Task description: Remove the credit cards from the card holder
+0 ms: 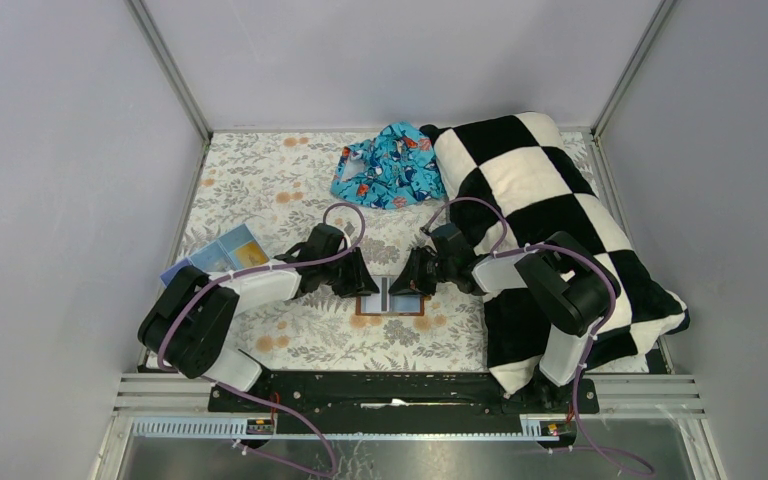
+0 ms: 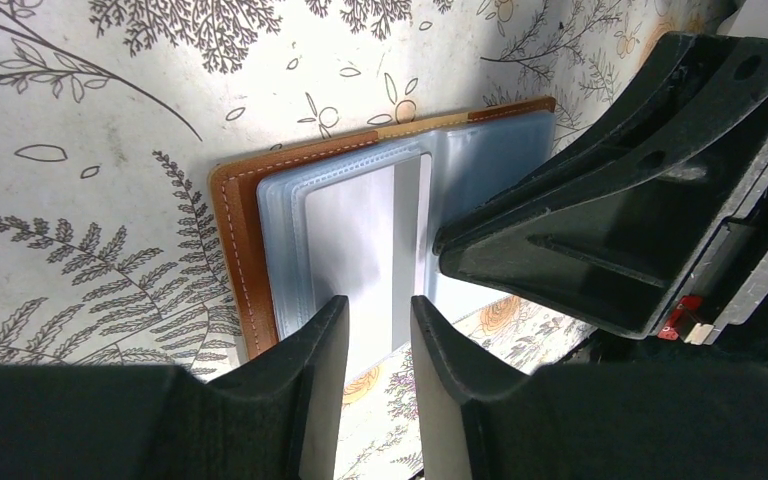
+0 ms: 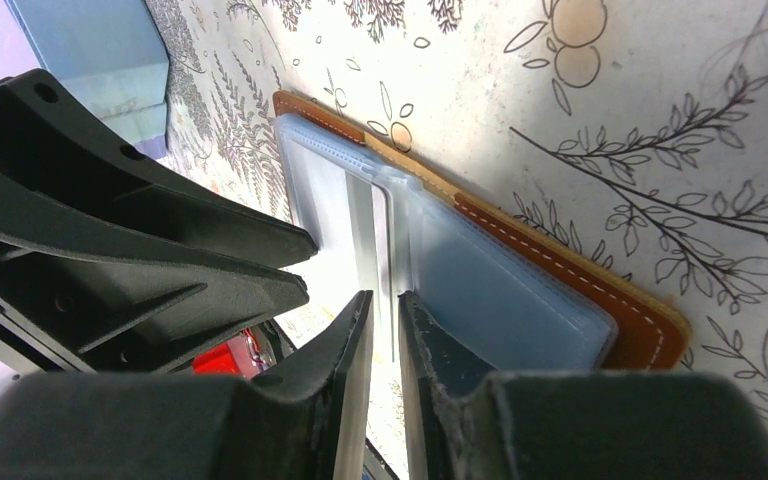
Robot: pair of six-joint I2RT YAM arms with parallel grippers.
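Observation:
An open card holder with brown leather back (image 2: 240,240) and translucent sleeves (image 3: 500,290) lies between my grippers at the table's middle. A white card with a grey stripe (image 2: 350,240) sits in the left sleeve. My left gripper is over the holder's left part, its fingertips a little apart on the card area. My right gripper reaches in from the other side, its narrowly parted fingertips at the card's edge near the centre fold. I cannot tell whether either holds anything.
A blue patterned cloth (image 1: 385,170) lies at the back, a black-and-white checked cushion (image 1: 535,180) fills the right side, and blue-and-yellow flat pieces (image 1: 220,243) lie at the left. The table in front of the holder is clear.

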